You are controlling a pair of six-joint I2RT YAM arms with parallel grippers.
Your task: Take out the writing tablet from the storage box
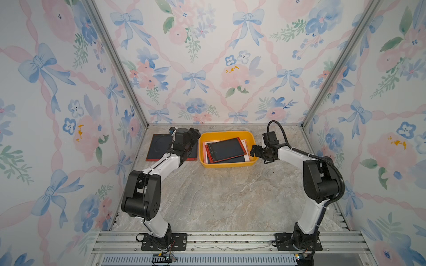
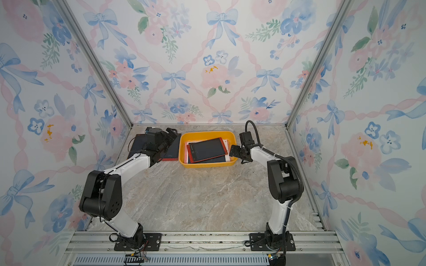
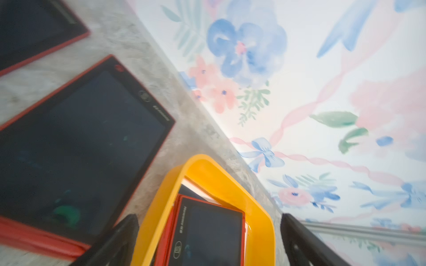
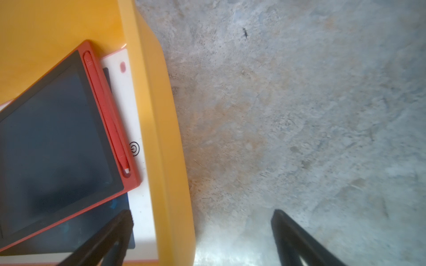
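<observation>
A yellow storage box (image 1: 228,165) stands at the back middle of the table. Inside it, a red-framed writing tablet (image 1: 226,149) lies aslant on top of other tablets; its red pen shows along one edge (image 4: 107,115) in the right wrist view. My left gripper is open and empty, raised to the left of the box, over the tablets on the table. Beside the box's right wall my right gripper is open, one finger (image 4: 111,237) over the box and the other over bare table.
Two red-framed tablets lie left of the box: a nearer one (image 3: 84,150) close to its wall and an outer one (image 3: 31,26). Bare table (image 1: 226,195) spreads in front of the box. The papered wall (image 1: 221,102) rises behind.
</observation>
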